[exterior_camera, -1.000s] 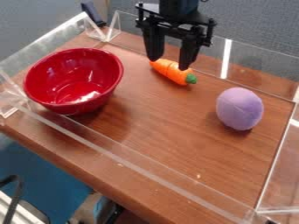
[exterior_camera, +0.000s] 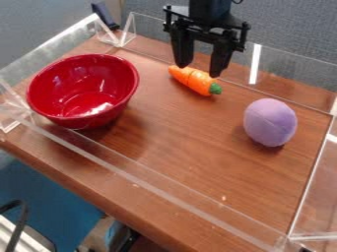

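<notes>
My black gripper hangs at the top centre, its two fingers spread apart with nothing between them. Just beneath it, an orange carrot with a green top lies on the wooden table. A red bowl sits at the left, and a purple ball rests at the right.
Low clear plastic walls border the wooden table. The middle and front of the surface are bare.
Compared with a second ago, my gripper is slightly further right. The objects on the table have not moved.
</notes>
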